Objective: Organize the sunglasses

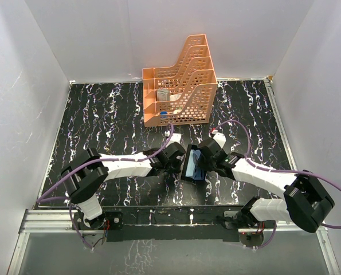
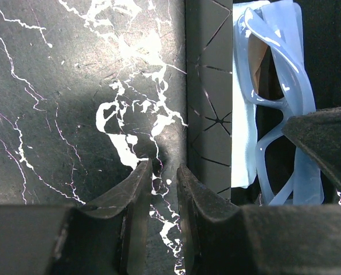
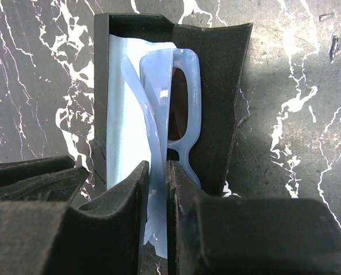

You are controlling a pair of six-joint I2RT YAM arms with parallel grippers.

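Note:
Blue sunglasses [image 3: 155,132] sit in a long black case [image 1: 185,171], lined in pale blue [image 3: 122,114] and lying with its flap open. Above the case, my right gripper has its fingers either side of the glasses' blue frame; whether they pinch it is unclear. Left of the case, my left gripper is partly open, with only the table and the case's edge seen beyond its fingertips. In the left wrist view, the blue sunglasses [image 2: 299,97] are partly covered by a dark right-hand finger [image 2: 330,137].
An orange slotted rack [image 1: 181,114] stands at the back, with a few small items in its left compartments. The black marbled table [image 1: 95,120] is clear at far left and far right. Both grippers are close together at the case.

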